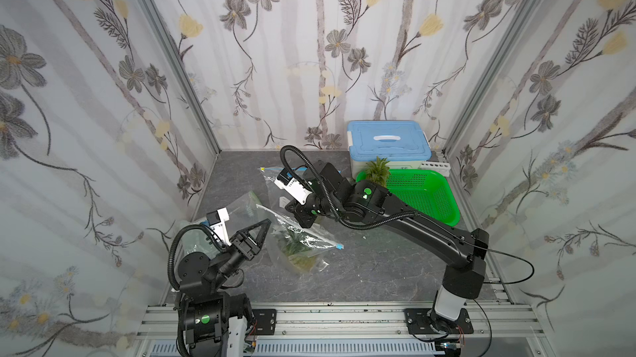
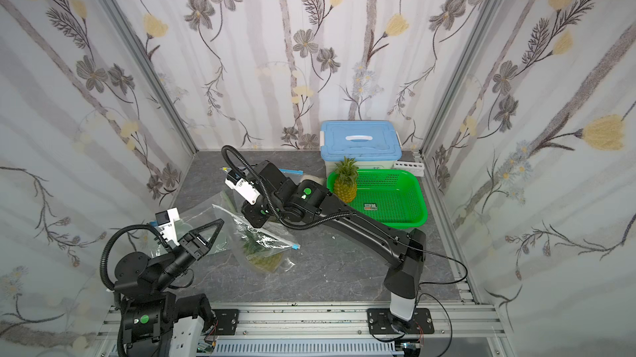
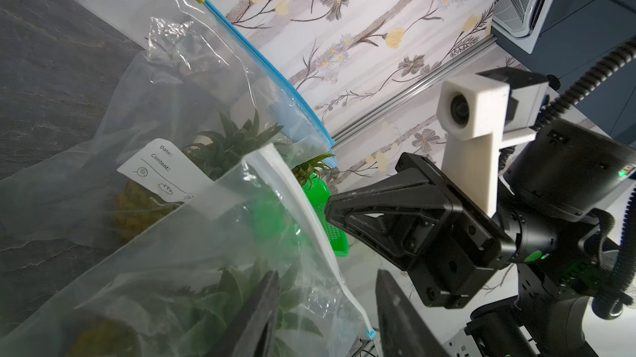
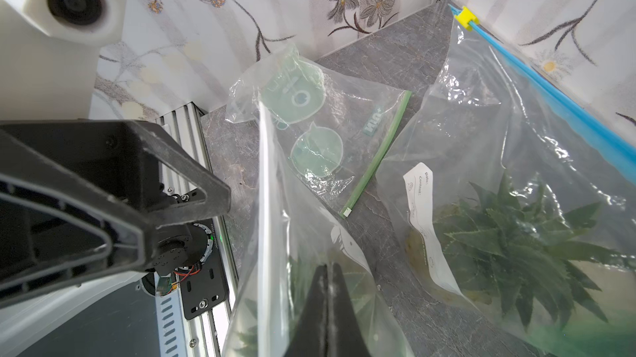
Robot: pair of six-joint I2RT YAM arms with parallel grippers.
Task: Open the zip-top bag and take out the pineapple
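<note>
A clear white-zip bag [image 3: 152, 270] holds a pineapple with green leaves [image 3: 225, 297] at the front centre. My left gripper stands open beside that bag's top edge. My right gripper is shut over the same bag, with nothing clearly held between its fingers; its tips are partly blurred. Behind it, a second bag with a blue zip and yellow slider [image 4: 466, 17] holds another pineapple [image 4: 510, 244].
At the back right stand a green basket [image 2: 404, 198] with a pineapple [image 2: 345, 184] in it and a blue-lidded box [image 2: 357, 133]. An empty green-zip bag [image 4: 351, 125] lies at the left. The front right tabletop is clear.
</note>
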